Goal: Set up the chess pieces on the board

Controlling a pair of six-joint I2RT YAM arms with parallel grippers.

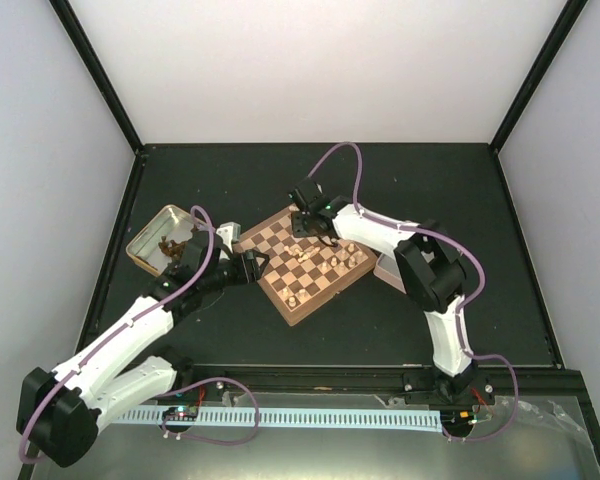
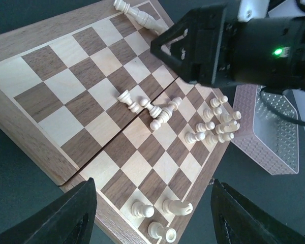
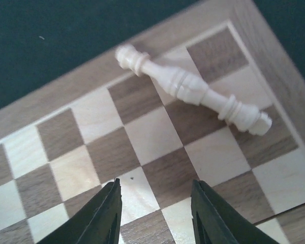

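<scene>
The checkered board [image 1: 280, 295] lies mid-table. A long white piece [image 3: 193, 91] lies on its side near a far corner, with my right gripper over the squares beside it, part open and apparently empty. More white pieces lie fallen mid-board [image 2: 163, 116]; several others stand along the nearer and right edges [image 2: 141, 208]. My left gripper [image 1: 257, 265] is open over the board's left side, nothing between its fingers in the left wrist view.
A tray [image 1: 140, 244] of dark pieces stands at the left. A pinkish basket [image 2: 249, 132] adjoins the board's right side. The table behind the board is clear.
</scene>
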